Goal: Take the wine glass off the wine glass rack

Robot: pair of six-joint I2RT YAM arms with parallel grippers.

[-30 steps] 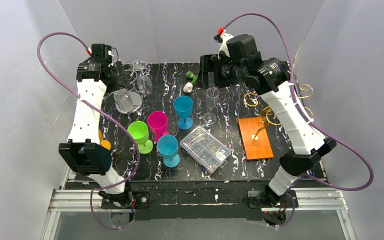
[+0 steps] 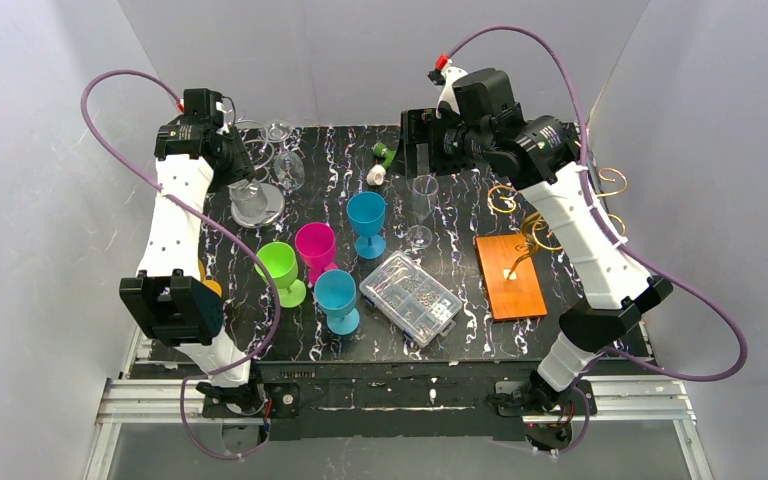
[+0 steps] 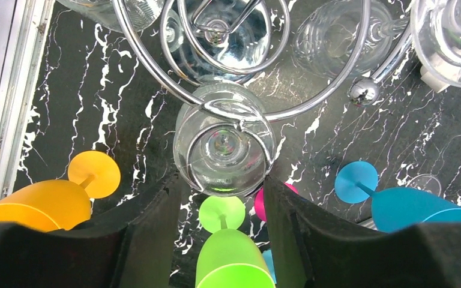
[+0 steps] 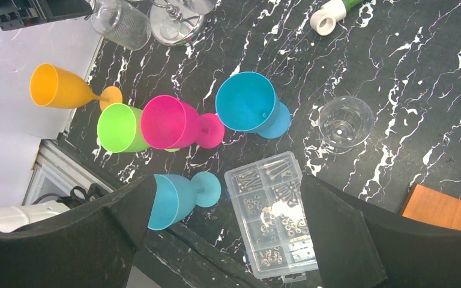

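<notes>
A clear wine glass (image 3: pixel 222 165) hangs from the chrome rack (image 3: pixel 318 99) in the left wrist view, on the side facing my left gripper. This gripper's fingertips stand apart, one to each side of the glass's round foot; whether they touch it cannot be told. The top view shows the glass's bowl (image 2: pixel 251 203) below the gripper, above the rack's round base (image 2: pixel 275 214). My right gripper is open and empty, raised over the middle of the table.
Other clear glasses (image 2: pixel 289 170) hang on the rack. Green (image 2: pixel 278 262), pink (image 2: pixel 316 244), blue (image 2: pixel 366 212) and orange (image 4: pixel 60 87) goblets stand nearby. A parts box (image 2: pixel 410 298), a clear glass (image 4: pixel 346 122) and a wooden board (image 2: pixel 510 280) lie farther right.
My left arm has shifted slightly near the rack, and its fingers look closer together than before. The right arm and the table objects have stayed put.
</notes>
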